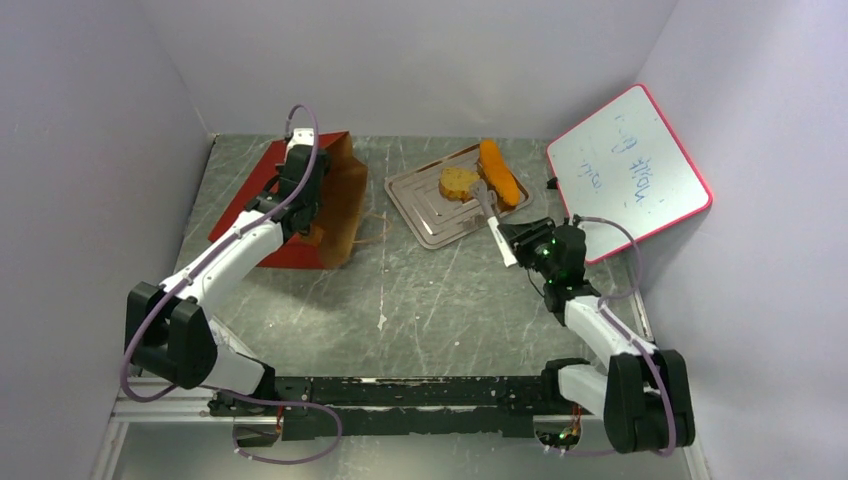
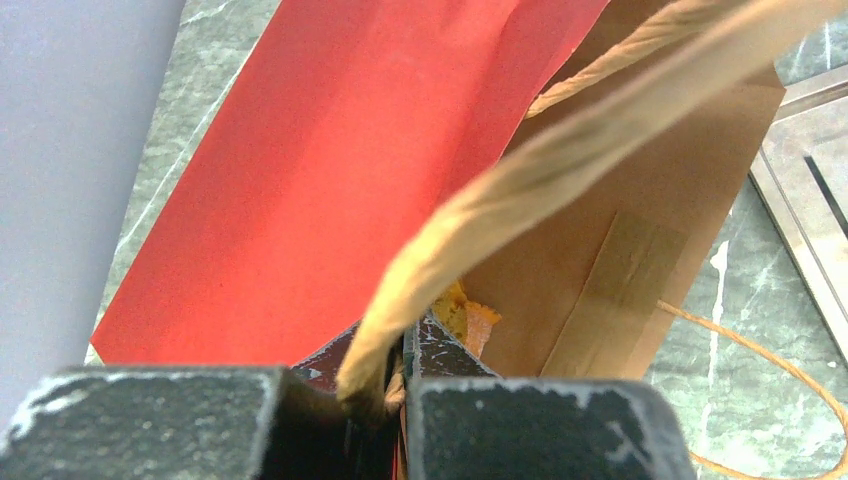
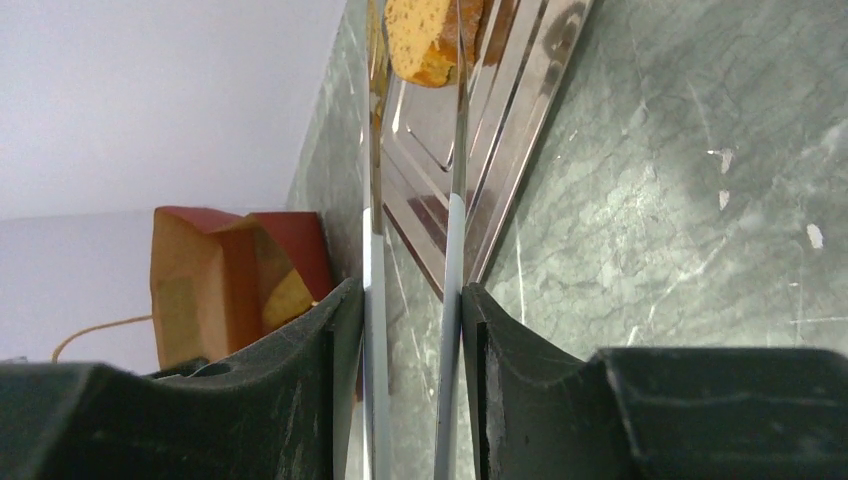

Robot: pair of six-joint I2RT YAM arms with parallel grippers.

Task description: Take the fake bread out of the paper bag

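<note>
The paper bag, red outside and brown inside, lies on its side at the left with its mouth toward the tray. My left gripper is shut on its twisted handle. Deep in the bag shows a yellow-orange piece of bread, mostly hidden. Metal tongs with white handles are held between the fingers of my right gripper; their arms stand apart. A round yellow bread and a long orange loaf lie on the metal tray. The tongs' tips are above the tray beside the round bread.
A whiteboard with a red frame leans at the right, behind the right arm. The grey table is clear in front of the tray. A loose handle loop sticks out from the bag's mouth.
</note>
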